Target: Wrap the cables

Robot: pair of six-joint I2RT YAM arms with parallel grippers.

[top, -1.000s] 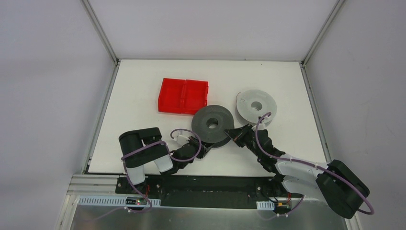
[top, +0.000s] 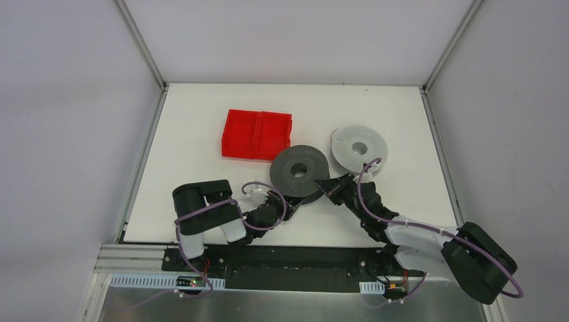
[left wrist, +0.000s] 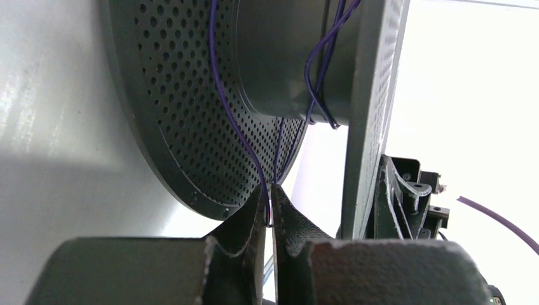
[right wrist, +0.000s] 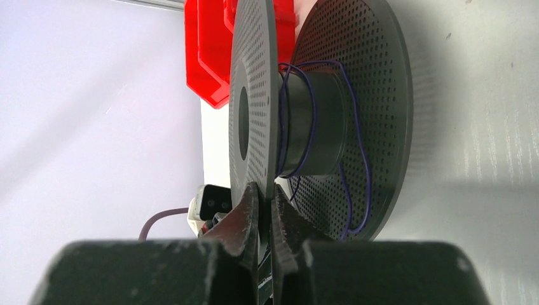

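A grey spool point(top: 280, 163) with perforated flanges stands near the table's middle. Purple cable point(right wrist: 359, 121) loops loosely around its hub, and some strands hang between the flanges. On the right side my right gripper is shut on the edge of the upper flange point(right wrist: 253, 159). From the front left, my left gripper reaches in at the spool, its fingertips very close together. A strand of cable point(left wrist: 245, 140) runs down between those fingertips and bends back up there in a loop; a narrow gap shows beside it. Whether they grip it cannot be told.
An empty red two-part bin point(top: 240, 134) stands behind the spool to the left. A pale spool point(top: 376, 144) lies at the back right, close to my right arm. White table is free at the far left and back.
The grey spool has shifted very slightly back and right. My left arm has moved slightly to the right. My right gripper has kept almost the same place at the flange.
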